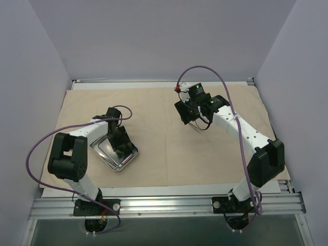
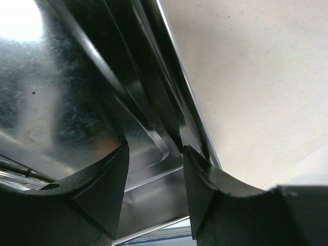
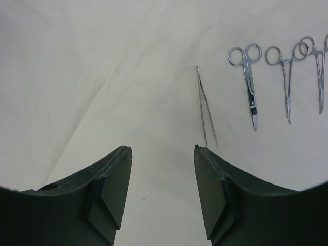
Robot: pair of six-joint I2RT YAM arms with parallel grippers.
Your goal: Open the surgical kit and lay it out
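Note:
The metal tray point(image 1: 105, 161) lies at the left of the table, partly covered by my left gripper. That gripper is open and low inside the tray near one corner. In the left wrist view a slim metal instrument point(image 2: 163, 110) with a finely ridged patch lies along the tray wall, its lower end between the fingertips; I see no grip on it. More thin metal instruments point(image 2: 23, 177) show at the lower left. My right gripper stands open, with only cloth between its fingers. Ahead of its right finger lie tweezers point(image 3: 205, 105).
Scissors point(image 3: 249, 82) and a clamp point(image 3: 287, 77) lie in a row right of the tweezers. A further clamp point(image 3: 320, 74) is cut off by the view's edge. Beige cloth point(image 1: 154, 154) between the arms is bare.

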